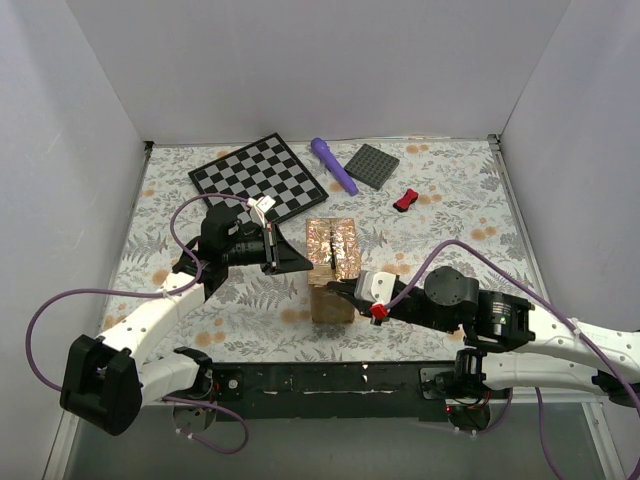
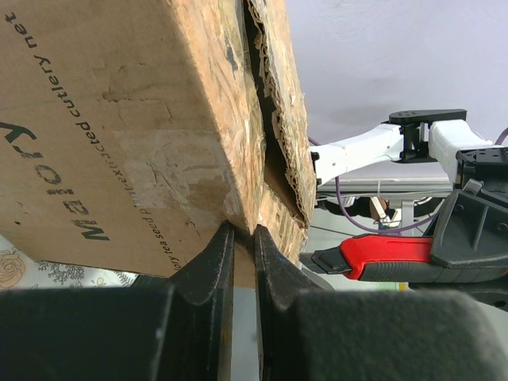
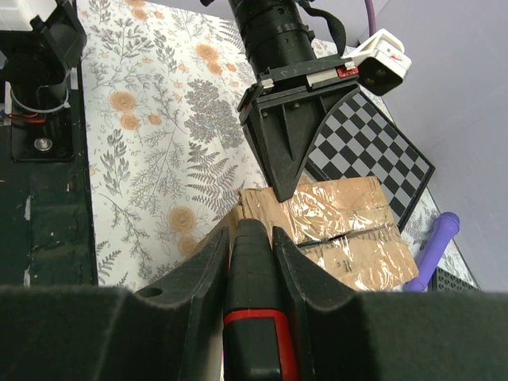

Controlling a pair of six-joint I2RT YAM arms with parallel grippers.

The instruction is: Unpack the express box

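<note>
The brown cardboard box [image 1: 333, 303] stands at the middle of the table, with a dark slit along its taped top. My left gripper is shut on an edge of the box, its fingertips pressed at the left side of the top. A red and black utility knife [image 3: 262, 325] is clasped in my right gripper, which is shut on it. In the left wrist view the knife's red handle [image 2: 389, 252] is beside the box's near end, by the opened seam. The blade itself is hidden.
Behind the box lie a checkered board [image 1: 262, 180], a purple stick [image 1: 333, 166] and a dark square pad [image 1: 371, 166]. A small red and black item [image 1: 406, 200] rests at the back right. Bare tabletop [image 1: 440, 225] spreads to the right of the box.
</note>
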